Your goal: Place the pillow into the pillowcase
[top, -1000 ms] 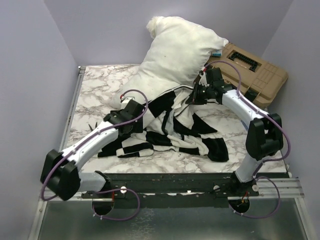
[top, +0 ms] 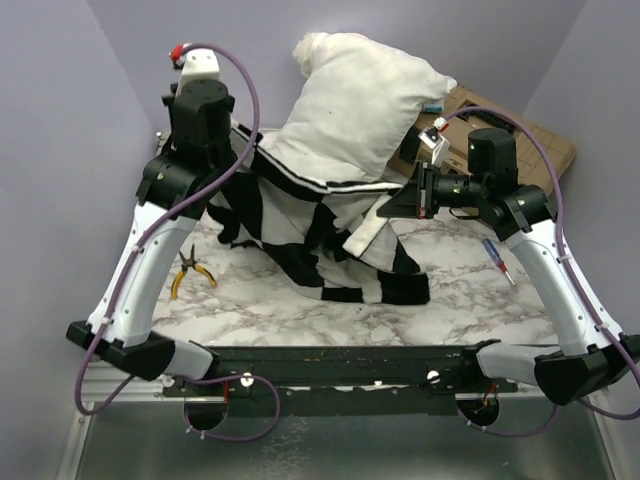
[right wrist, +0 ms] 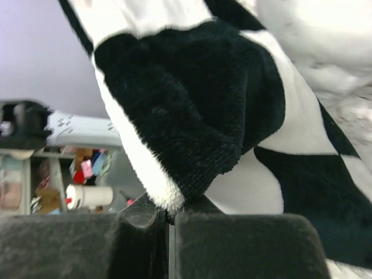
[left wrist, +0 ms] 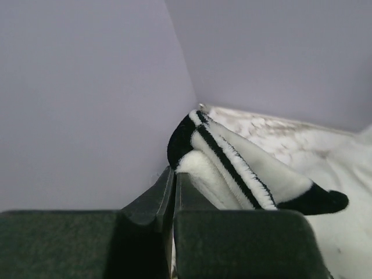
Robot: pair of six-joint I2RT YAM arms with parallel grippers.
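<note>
The black-and-white checkered pillowcase is stretched between both grippers, its body draping over the marble table. My left gripper is raised high at the left, shut on an edge of the pillowcase. My right gripper, raised at the right, is shut on another part of the pillowcase. The plump white pillow lies at the back centre, behind the pillowcase, partly covered by its upper band.
A tan tool case sits at the back right. A screwdriver lies at the right, pliers at the left. The front of the table has bare marble.
My left arm has risen toward the back left, lifting the pillowcase edge and uncovering the pliers. My right gripper has moved up and toward the front with the fabric.
</note>
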